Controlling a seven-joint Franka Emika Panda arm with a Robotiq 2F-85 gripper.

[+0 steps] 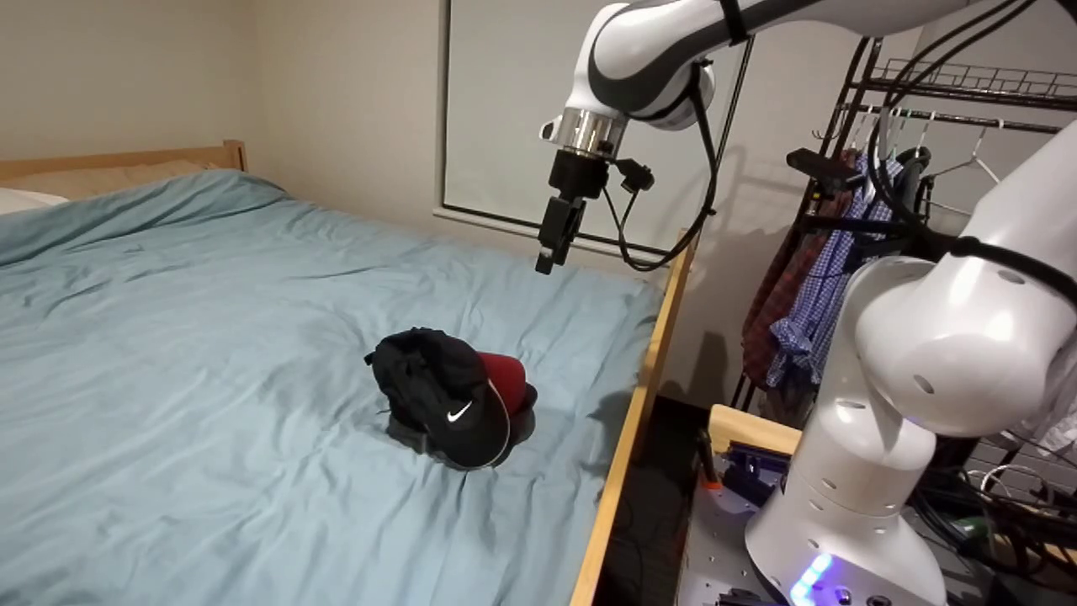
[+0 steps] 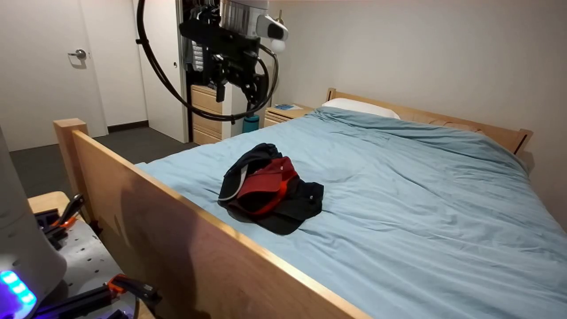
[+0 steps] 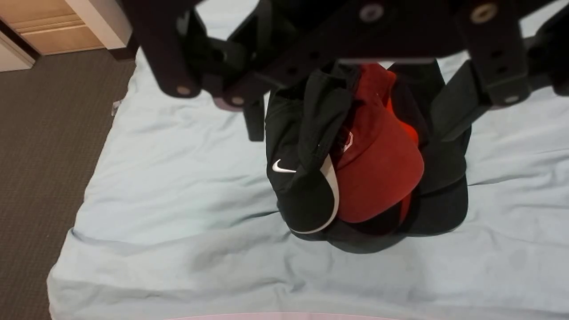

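On the blue bed lies a heap of several caps. A black cap with a white swoosh and a pale brim edge rests at one side, leaning on a red cap. Under and beside the red one is another dark cap with its brim spread on the sheet. High above the bed and clear of the heap hangs my gripper. Its fingers stand wide apart in the wrist view, one finger to the left and one to the right, with only the distant caps seen between them.
The blue sheet is bare around the caps. A wooden bed rail runs between the bed and my base. A black cable loops down beside the gripper. The clothes rack stands behind the arm.
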